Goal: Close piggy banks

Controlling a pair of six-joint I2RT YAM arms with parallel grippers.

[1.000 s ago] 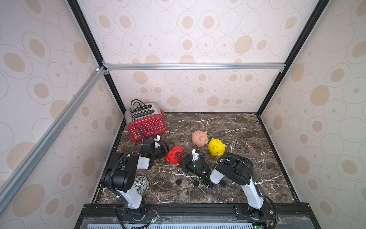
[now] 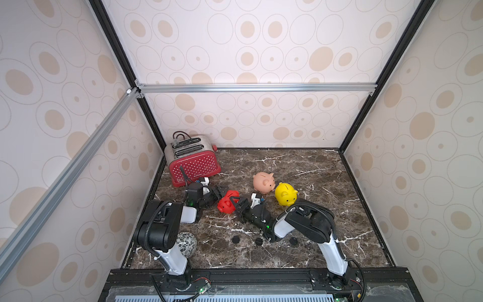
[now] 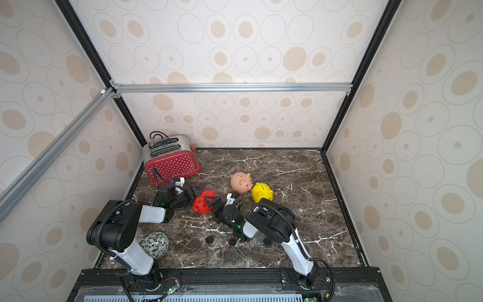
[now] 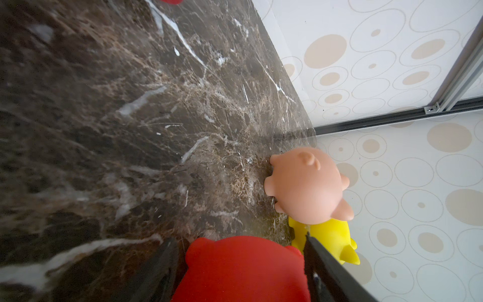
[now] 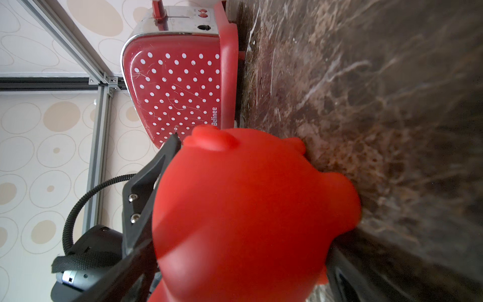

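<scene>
A red piggy bank (image 2: 228,199) sits on the marble floor between my two grippers. My left gripper (image 2: 218,193) is at its left side, fingers spread around its edge in the left wrist view. My right gripper (image 2: 237,203) is open at its right side, with the red body between its fingers. A pink piggy bank (image 3: 241,182) and a yellow piggy bank (image 3: 262,193) stand upright behind, to the right. The red bank's underside is hidden.
A red dotted toaster (image 2: 193,166) stands at the back left. A speckled round object (image 3: 156,246) lies at the front left, with several black discs (image 3: 209,239) at front centre. The back right floor is otherwise clear.
The red piggy bank and my right gripper have shifted slightly toward the back. My left gripper has moved very little.
</scene>
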